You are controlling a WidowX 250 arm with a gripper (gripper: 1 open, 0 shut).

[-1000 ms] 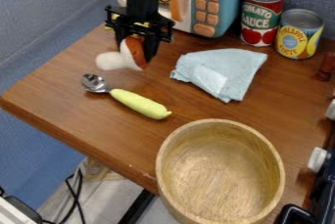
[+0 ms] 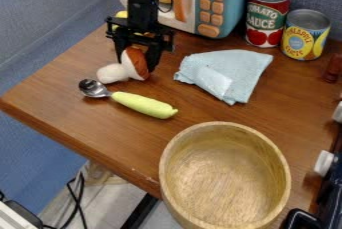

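My black gripper [image 2: 139,45] is low over the left back of the wooden table, around an orange-and-white object [image 2: 131,65], perhaps a toy vegetable or mushroom; its fingers are partly hidden, so I cannot tell whether they are closed on it. A spoon [image 2: 94,89] with a pale yellow handle lies just in front. A folded light-blue cloth [image 2: 221,73] lies to the right.
A wooden bowl [image 2: 225,203] fills the front right. A tomato sauce can [image 2: 266,18], a yellow can [image 2: 305,38] and a toy microwave [image 2: 206,3] stand at the back. The table's left front corner [image 2: 40,103] is clear.
The gripper and the orange-and-white object moved down over the last second; the white part is now nearer the spoon.
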